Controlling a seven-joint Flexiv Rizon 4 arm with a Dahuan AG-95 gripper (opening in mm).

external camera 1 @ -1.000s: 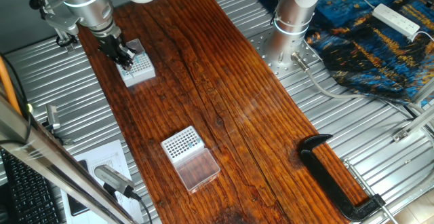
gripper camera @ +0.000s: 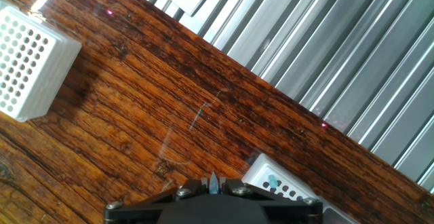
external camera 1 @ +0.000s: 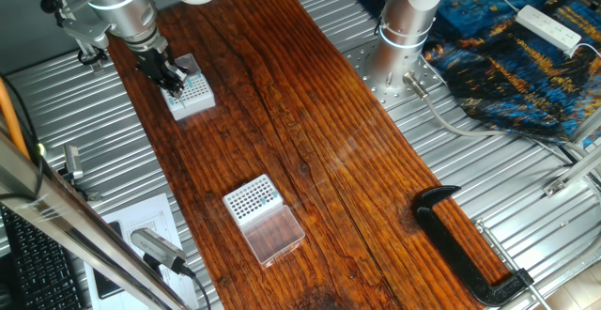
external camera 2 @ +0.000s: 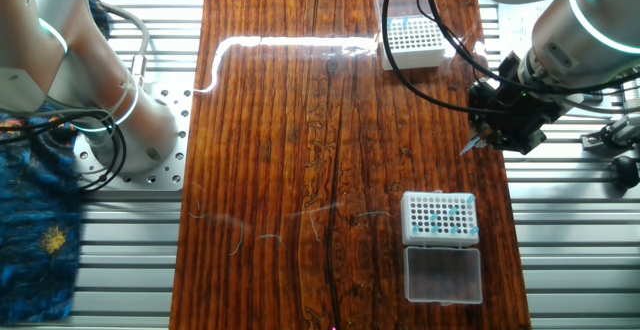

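Observation:
My gripper (external camera 2: 480,134) is shut on a small blue pipette tip (external camera 2: 471,145), which points downward over the table. In the wrist view, the tip (gripper camera: 213,183) stands between the fingers. Close by is a white tip rack (external camera 2: 440,232) with several blue tips in its holes and its clear lid folded open. Exterior view 1 shows my gripper (external camera 1: 175,81) partly covering that rack (external camera 1: 193,103). Farther along the table lies a second white rack (external camera 1: 246,203), lid also open, with two blue tips (external camera 1: 264,199) visible and the other holes seemingly empty.
Between the racks and across the middle, the wooden table (external camera 1: 282,113) is bare. A black clamp (external camera 1: 460,254) grips one table edge. My own arm's metal column (external camera 1: 396,52) stands beside the opposite long edge. Dark cables (external camera 2: 400,65) hang across exterior view 2.

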